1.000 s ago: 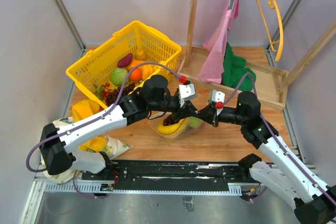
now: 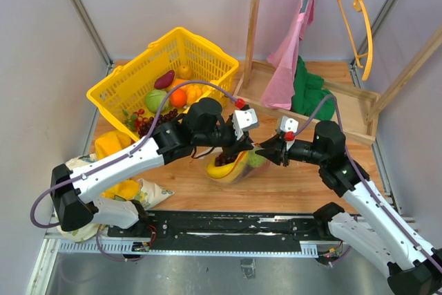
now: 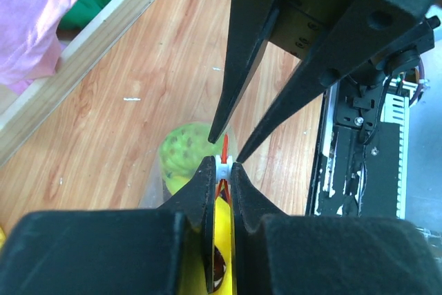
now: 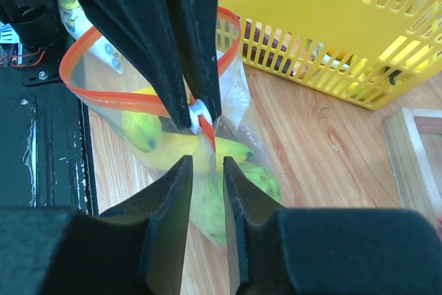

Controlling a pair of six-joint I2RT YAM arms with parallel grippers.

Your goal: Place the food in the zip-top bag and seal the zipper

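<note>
A clear bag (image 4: 242, 136) with an orange zipper (image 4: 110, 97) stands on the wooden table, holding bananas (image 2: 223, 168), dark grapes and something green (image 3: 186, 146). My left gripper is shut on the white zipper slider (image 4: 197, 114) at the bag's top. Just beside the slider, my right gripper is part open with nothing visible between its fingertips, close to the strip of orange zipper below the slider.
A yellow basket (image 2: 110, 101) of produce sits behind on the left. A wooden rack (image 2: 248, 12) with a pink cloth and hanger stands at back right. Yellow and patterned cloths (image 2: 110, 144) lie at left.
My right gripper has drawn back slightly to the right from the left gripper. The left gripper appears nearly unmoved.
</note>
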